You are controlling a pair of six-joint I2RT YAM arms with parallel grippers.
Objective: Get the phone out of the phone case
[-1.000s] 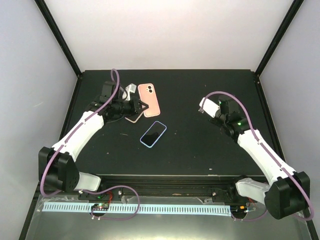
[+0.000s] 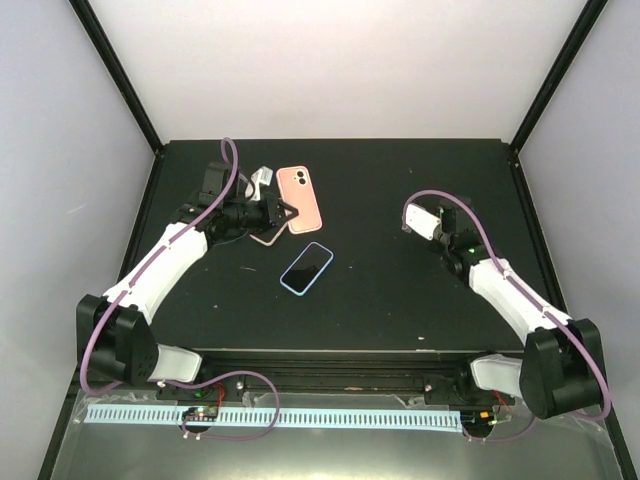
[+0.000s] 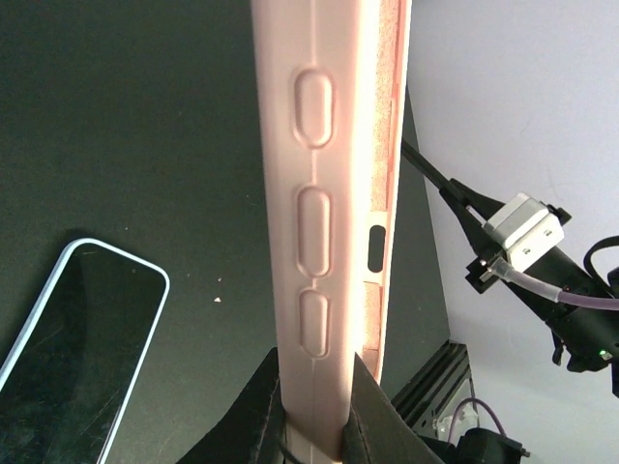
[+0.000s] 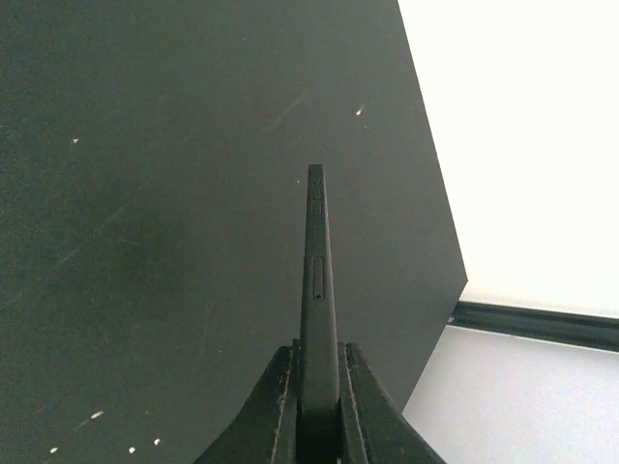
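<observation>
My left gripper is shut on the side wall of a pink phone case; raised button covers show along that wall, with a pale inner lining on its right. From above, its pink back and camera area lie beside that gripper. My right gripper is shut on a thin black slab, seen edge-on with narrow slot-like marks. I cannot tell whether it is a phone or a case. The two grippers are well apart.
A blue-rimmed phone lies flat on the black table, in front of the left gripper. Another light-rimmed item is partly hidden beneath that gripper. The table's middle is clear between the arms.
The right arm's elbow has shifted slightly inward and its hose loop now sits lower. The left arm, the pink case and the blue-rimmed phone look unmoved.
</observation>
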